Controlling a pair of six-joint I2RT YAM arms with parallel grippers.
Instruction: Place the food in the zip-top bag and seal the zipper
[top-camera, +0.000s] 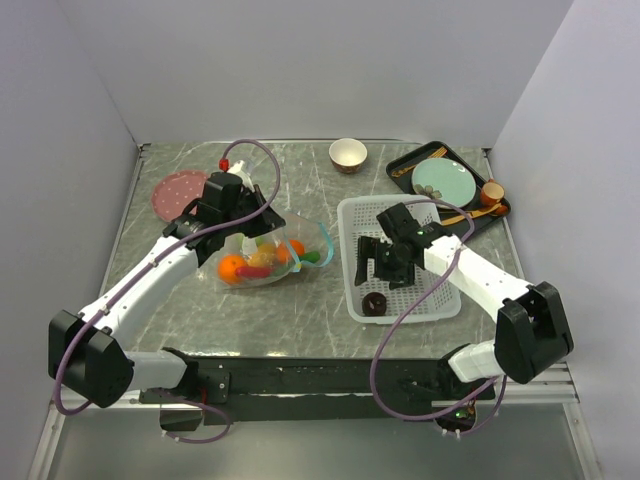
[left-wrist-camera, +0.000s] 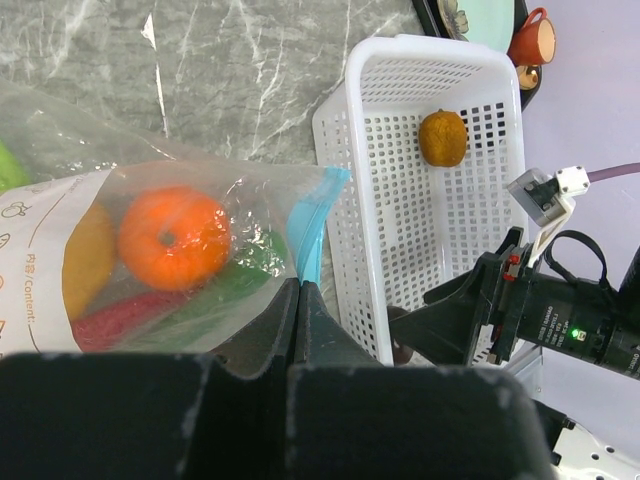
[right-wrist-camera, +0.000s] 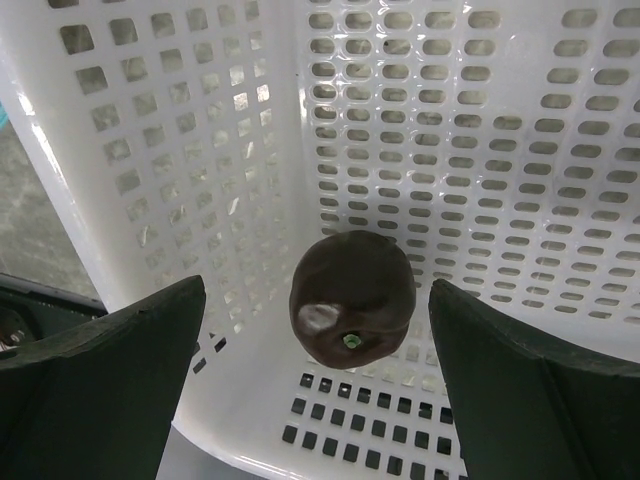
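A clear zip bag (top-camera: 260, 260) holding oranges, a red item and green produce lies left of centre, its blue zip edge (left-wrist-camera: 315, 215) toward the basket. My left gripper is shut at the bag's edge; whether film is between its fingers is hard to see. My right gripper is open low in the white basket (top-camera: 350, 230), over a dark round fruit (right-wrist-camera: 350, 295) with a small green stem, which lies between and beyond its fingers. A brown round fruit (left-wrist-camera: 442, 138) also shows in the basket in the left wrist view.
A black tray with a green plate (top-camera: 443, 178), orange cup (top-camera: 491, 193) and utensils sits at back right. A bowl (top-camera: 348, 154) stands at the back, a pink plate (top-camera: 175, 190) at left. The counter's front middle is clear.
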